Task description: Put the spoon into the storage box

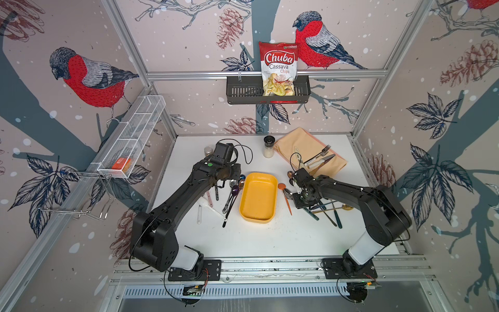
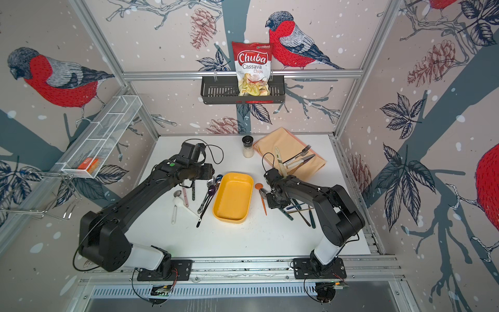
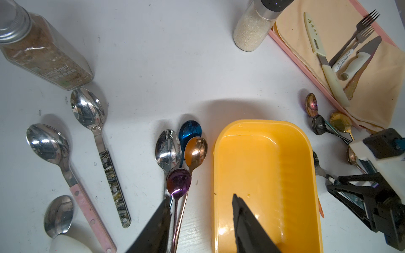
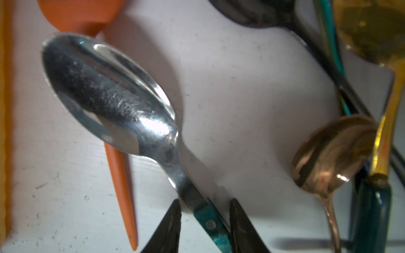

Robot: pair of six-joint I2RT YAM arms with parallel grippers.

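A yellow box [image 1: 258, 197] sits mid-table, spoons on both sides. My right gripper is open low over a steel spoon with a teal handle [image 4: 109, 97], its fingers either side of that handle; the spoon lies across an orange spoon [image 4: 121, 185], right of the box. My left gripper hangs open over the spoon group at the box's left, including a purple spoon [image 3: 178, 181], with nothing visibly held.
A cloth [image 1: 296, 145] with knives and forks lies at the back right. Two shakers [image 3: 253, 29] [image 3: 50, 54] stand at the back. The front of the table is clear.
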